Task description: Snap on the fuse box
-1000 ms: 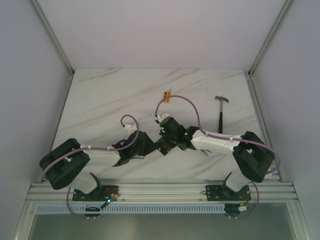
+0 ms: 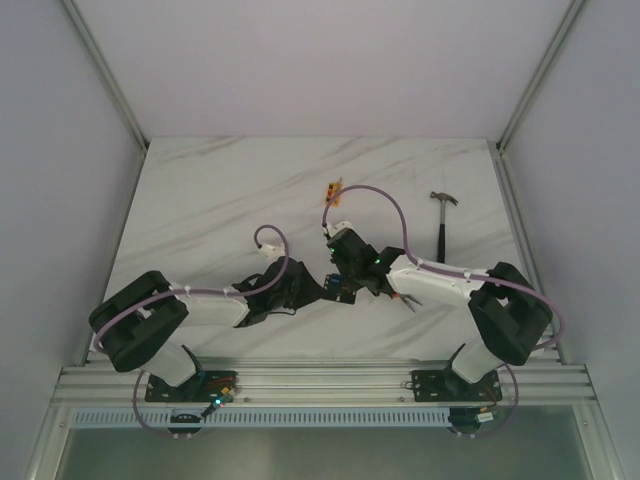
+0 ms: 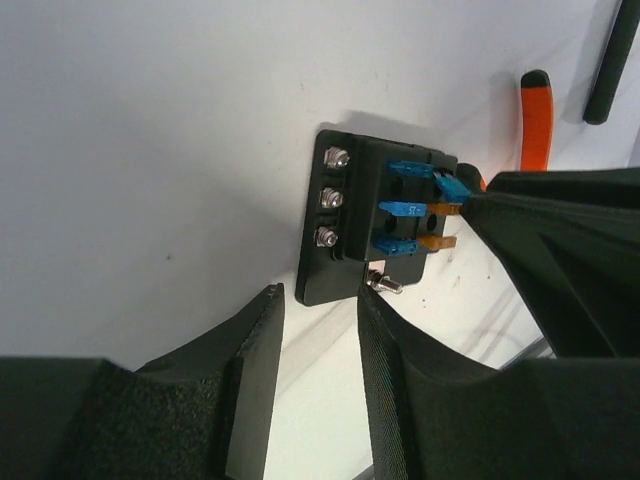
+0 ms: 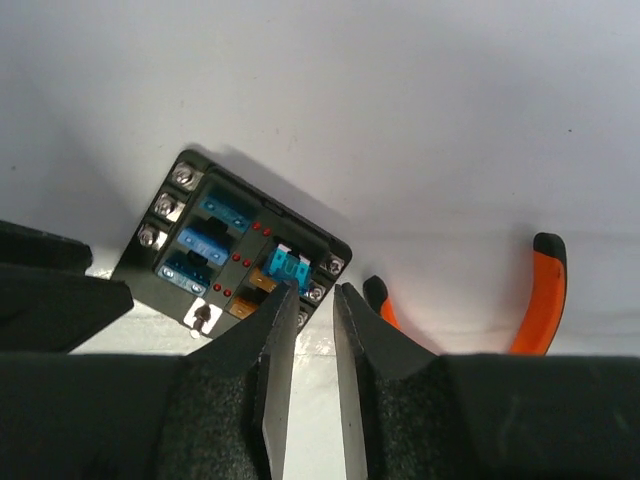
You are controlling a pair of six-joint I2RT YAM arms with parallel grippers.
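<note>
The black fuse box [image 2: 339, 290] lies on the table between my grippers, with blue and orange fuses and metal terminals [image 3: 330, 198]. My left gripper is just beside its near edge; its two fingertips stand apart, with nothing clearly held. My right gripper is over the box's right part, its tips at a light blue fuse [image 4: 289, 268]; whether it grips that fuse I cannot tell.
Orange-handled pliers [image 4: 540, 300] lie right of the box. A hammer [image 2: 442, 225] lies farther right, a small orange item [image 2: 333, 192] behind. The back left of the table is clear.
The fuse box and my right gripper have moved slightly to the right. My left gripper has also shifted a little right.
</note>
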